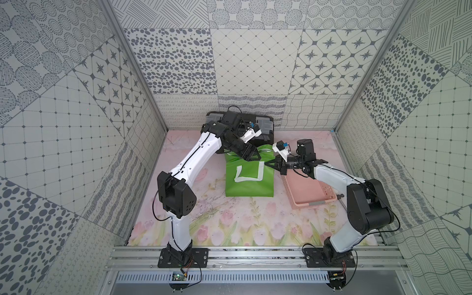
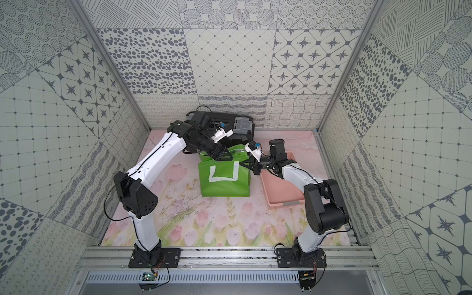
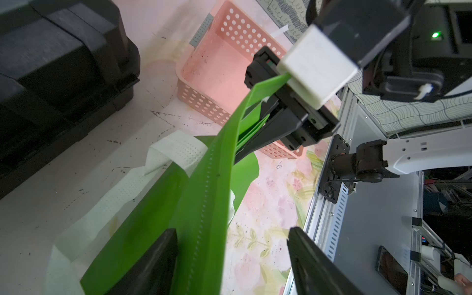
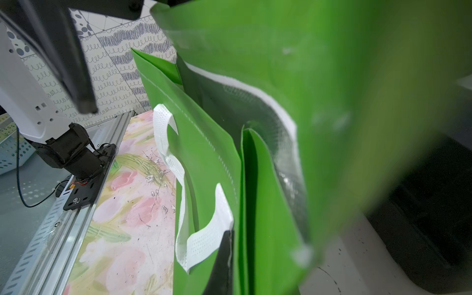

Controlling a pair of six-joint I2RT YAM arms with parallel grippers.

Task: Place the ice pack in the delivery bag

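The green delivery bag (image 1: 248, 189) with white straps lies in the middle of the table. My left gripper (image 1: 253, 156) is open over its upper part; in the left wrist view a green bag edge (image 3: 204, 241) runs between its spread fingers. At the bag's right side, my right gripper (image 1: 269, 164) is shut on a thin side fold, its dark finger (image 3: 272, 128) against the green layers. The right wrist view shows the bag mouth parted, with silvery lining (image 4: 221, 103). No ice pack is visible; the bag's depth is hidden.
A pink basket (image 1: 309, 202) stands right of the bag, empty where visible, partly under my right arm. Behind the bag is a black case (image 2: 243, 125). The flowered table (image 1: 221, 231) is clear in front.
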